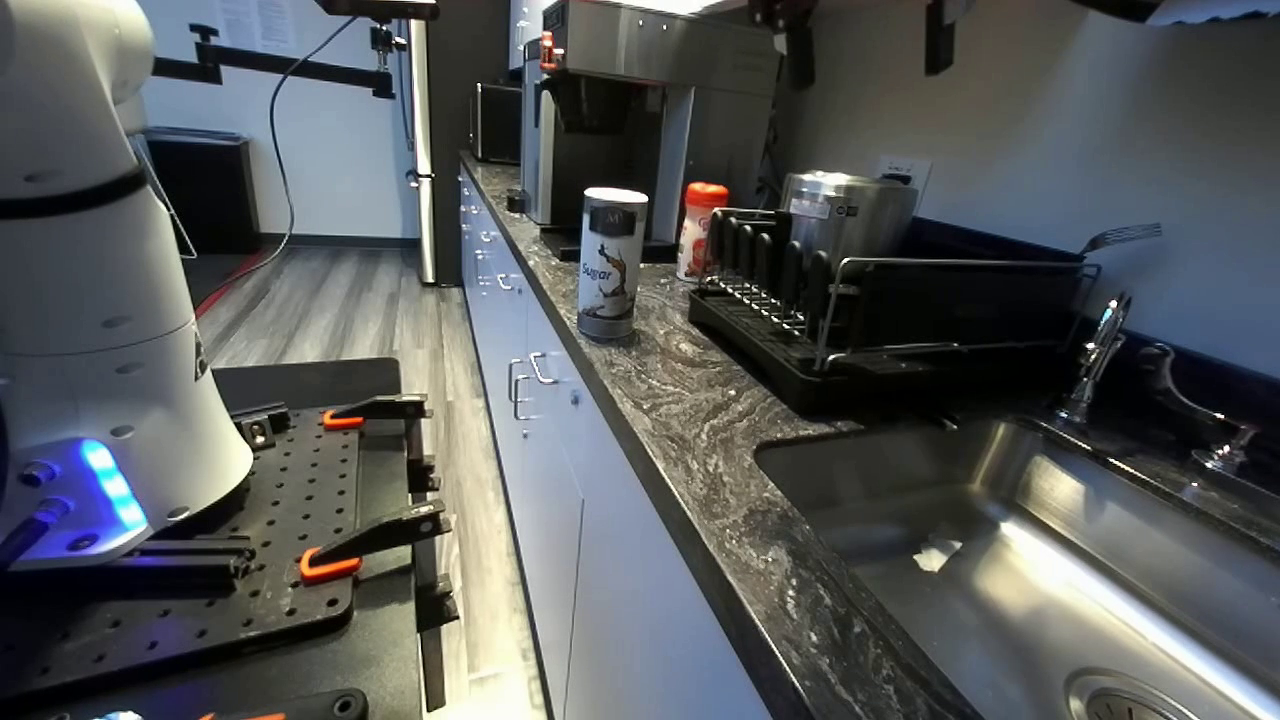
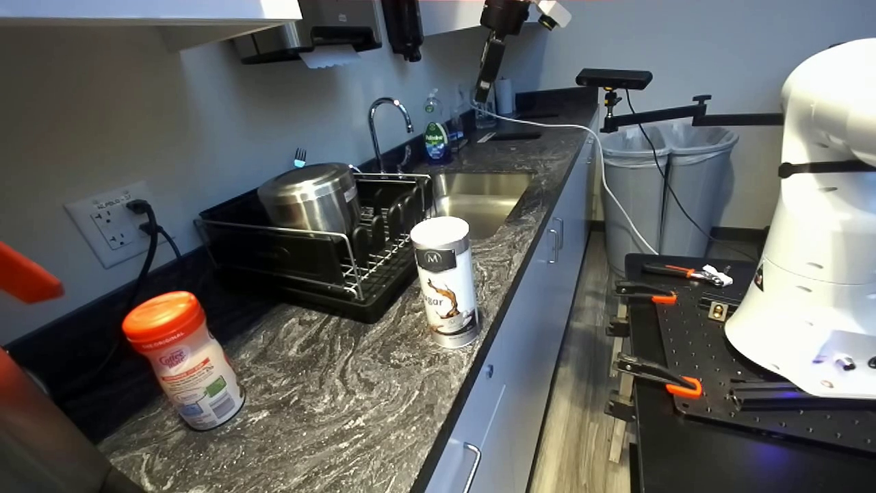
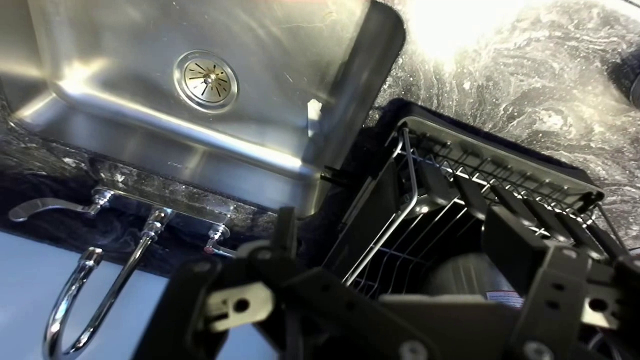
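Note:
High above the drying rack, my gripper [image 1: 870,42] stands open, its fingers wide apart with nothing between them. In the wrist view the gripper looks down on the black dish rack [image 3: 384,237] and the sink [image 3: 264,36]. Inside the rack sits a steel pot [image 1: 846,210], mostly hidden by the gripper in the wrist view. A fork [image 1: 1122,236] sticks up from the rack's far corner. On the counter, a sugar canister [image 2: 447,283] and a red-capped creamer bottle [image 2: 187,361] stand upright, apart from each other.
A chrome faucet [image 3: 120,288] rises behind the sink, where a small white scrap [image 1: 937,554] lies. Dish soap [image 2: 436,131] stands beyond the faucet. A coffee machine [image 1: 648,108] is at the counter's far end. Bare counter [image 2: 328,394] shows around the canister.

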